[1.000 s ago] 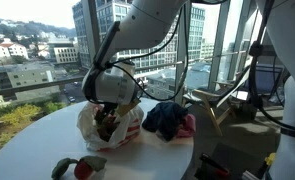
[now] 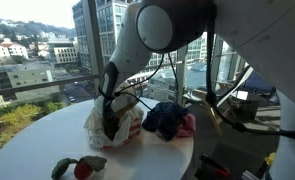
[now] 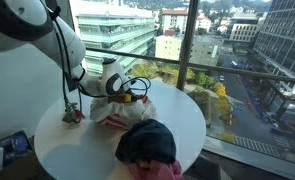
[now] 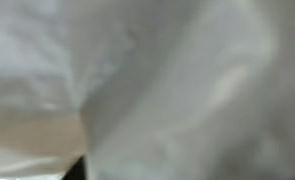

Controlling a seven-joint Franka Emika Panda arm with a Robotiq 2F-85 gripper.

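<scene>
A white plastic bag with red markings [image 2: 131,132] stands on the round white table [image 2: 27,145]. My gripper [image 2: 109,128] reaches down into the bag's top, and its fingers are largely hidden by the plastic. In exterior view 2 the bag [image 3: 167,102] surrounds the gripper's lower end from behind the dark cloth. Pale, blurred plastic [image 4: 187,90] fills nearly the whole wrist view, with a small dark patch at the bottom edge. Whether anything lies between the fingers is hidden.
A dark blue cloth [image 2: 165,119] lies right of the bag, with a pink cloth [image 3: 155,171] against it. Red and green items [image 2: 83,168] rest near the table's front left. The table's left side is otherwise bare. Tall windows stand behind.
The arm has swung over and its wrist now stands steeper above the bag. The gripper has shifted within the bag's mouth, and the bag's top has changed shape. The cloths have stayed put.
</scene>
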